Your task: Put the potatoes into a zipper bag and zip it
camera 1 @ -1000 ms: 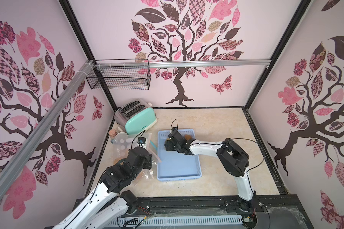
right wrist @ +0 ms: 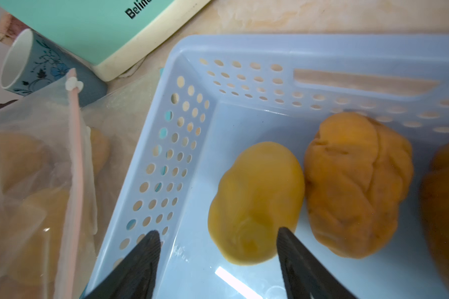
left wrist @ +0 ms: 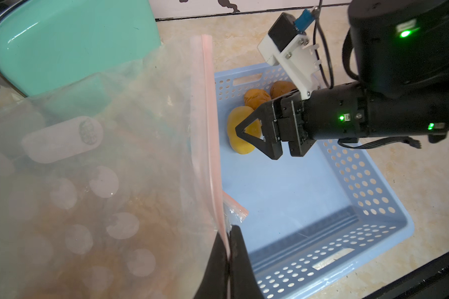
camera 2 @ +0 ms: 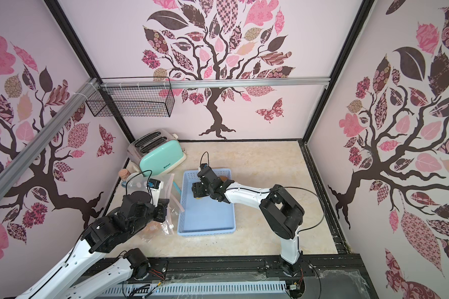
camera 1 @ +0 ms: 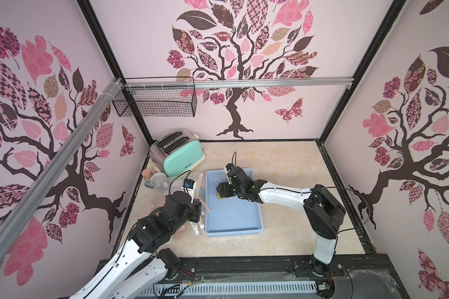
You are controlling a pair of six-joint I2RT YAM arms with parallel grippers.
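My left gripper is shut on the pink zipper edge of the clear bag, holding it upright beside the blue basket; potatoes show through the bag in the right wrist view. In the basket lie a smooth yellow potato point(right wrist: 254, 199), a wrinkled brown one point(right wrist: 356, 184) and another brown one point(right wrist: 444, 209) at the right edge. My right gripper hangs over the basket just in front of the yellow potato, its fingers apart with nothing seen held between them.
The mint toaster point(camera 1: 179, 159) stands behind the bag, with a patterned cup point(right wrist: 50, 64) beside it. A wire shelf point(camera 1: 154, 99) hangs above at back left. The table right of the basket is clear.
My right arm moved a little to the right. My left gripper and the bag have shifted only slightly.
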